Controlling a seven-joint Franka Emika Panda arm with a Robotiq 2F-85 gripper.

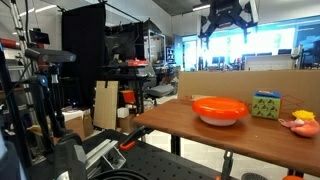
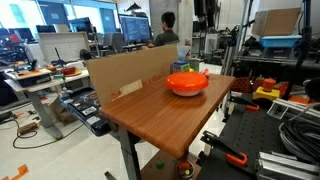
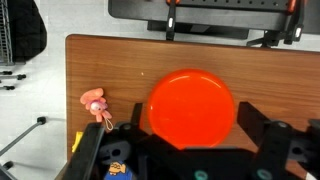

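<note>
A round orange-red lid or dish [image 1: 219,105] sits on top of a pale bowl on the wooden table [image 1: 180,122]. From above, in the wrist view, the orange disc [image 3: 191,108] fills the middle of the picture. My gripper [image 1: 226,30] hangs high over the table, well clear of the dish. Its dark fingers [image 3: 268,145] stand wide apart in the wrist view, and nothing is held between them. In the second exterior view the orange dish [image 2: 188,79] rests near the table's far end.
A green and blue block [image 1: 266,104] stands behind the dish. A pink toy [image 1: 301,126] with something yellow lies near the table's right end. A tan panel [image 1: 250,83] borders the back. The near stretch of tabletop [image 2: 155,112] is bare.
</note>
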